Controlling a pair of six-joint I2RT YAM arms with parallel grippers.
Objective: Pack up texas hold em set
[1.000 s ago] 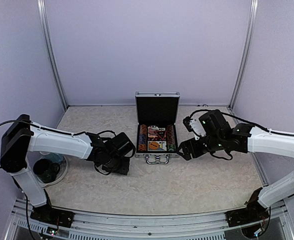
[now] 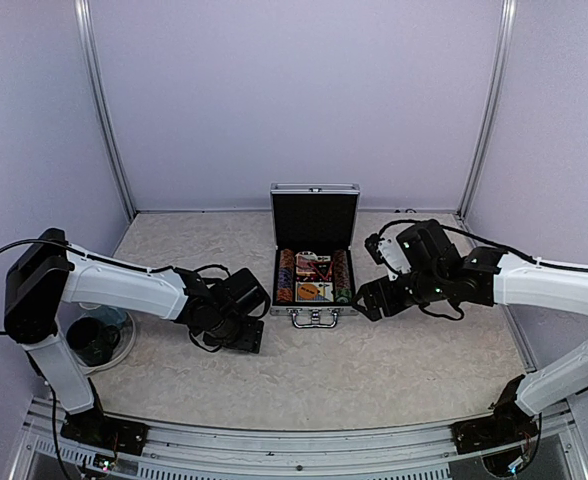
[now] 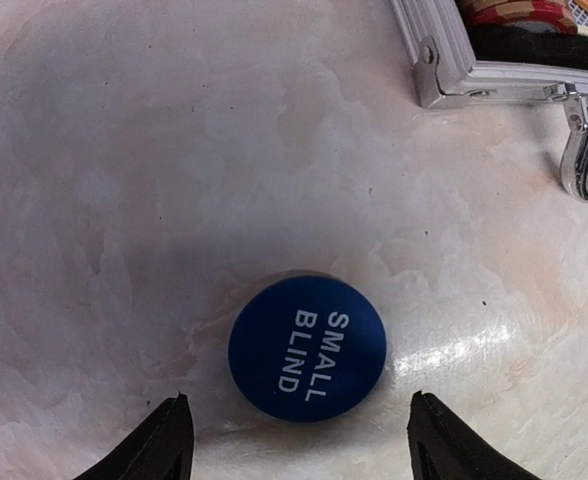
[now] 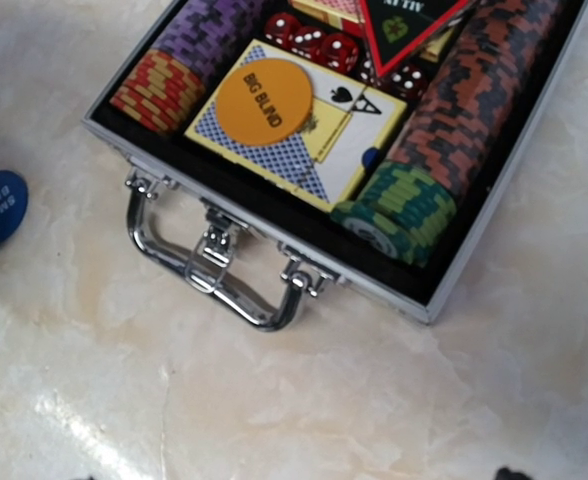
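An open silver case (image 2: pixel 315 305) holds chip rows, dice, card decks (image 4: pixel 304 170) and an orange Big Blind button (image 4: pixel 264 100). A blue Small Blind button (image 3: pixel 307 350) lies on the table outside the case, between and just beyond the fingertips of my open left gripper. The top view mostly hides that button behind this gripper. My right gripper (image 2: pixel 372 298) hangs at the case's right front corner, part open, with nothing seen between its fingers; only its tips show at the bottom of the right wrist view.
A tray (image 2: pixel 119 352) with dark and clear items sits at the left edge, beneath the left arm. The front and back of the table are largely clear, as is the area right of the case behind the right arm.
My left gripper has shifted very slightly toward the front of the table. The right arm and the case look unchanged.
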